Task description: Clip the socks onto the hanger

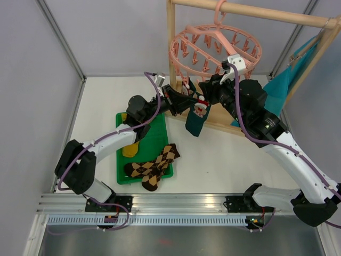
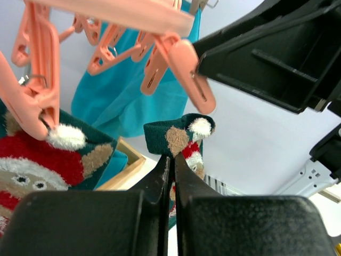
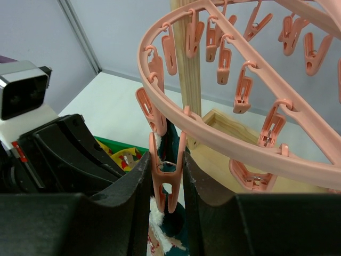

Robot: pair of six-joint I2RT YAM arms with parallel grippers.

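Note:
The pink round hanger hangs from the wooden bar. My left gripper is shut on the upper part of a dark green sock with a Santa face, which hangs below the hanger. In the right wrist view, my right gripper is shut on a pink clip of the hanger, between its fingers. That clip's lower end is just above the held sock's top edge in the left wrist view; I cannot tell whether they touch. Another matching sock hangs from the neighbouring clip.
A green tray at the left holds brown argyle socks and something yellow. Wooden posts frame the hanger, and a teal cloth hangs at the right. The white table front centre is clear.

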